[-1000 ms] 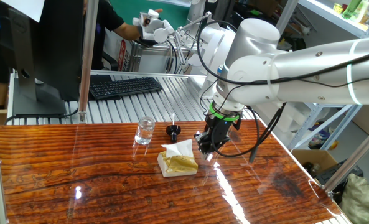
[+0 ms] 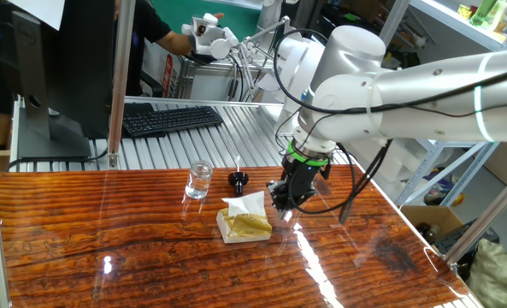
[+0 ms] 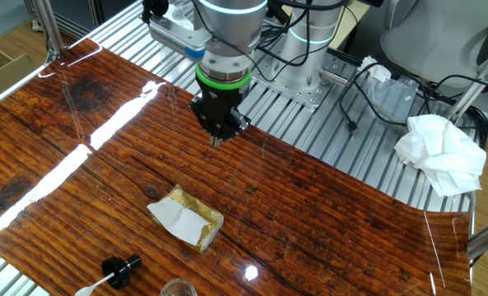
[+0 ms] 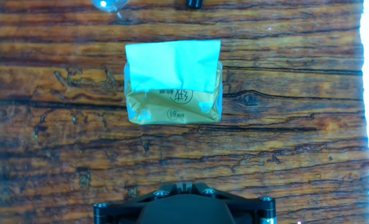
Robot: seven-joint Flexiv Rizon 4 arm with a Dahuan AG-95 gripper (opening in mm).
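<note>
My gripper [image 3: 216,140] hangs over the wooden table, apart from everything on it. Its fingertips come together at the bottom of the wrist view, where the gripper looks shut with nothing visible held. A gold-and-white tissue pack [image 2: 246,226] lies flat on the table, a white tissue [image 4: 173,65] sticking out of its top. From the wrist camera the pack [image 4: 172,106] appears ahead of the fingers, upper middle. Behind it stand a clear glass [image 2: 198,180] and a black round object with a white stem [image 2: 238,179].
Much of the wooden table [image 2: 82,231] is bare, including the stretch around the tissue pack. A keyboard [image 2: 172,121] and a monitor [image 2: 61,77] sit beyond its edge. Crumpled white paper or cloth [image 3: 441,152] rests on the metal slats. Cables loop around the arm.
</note>
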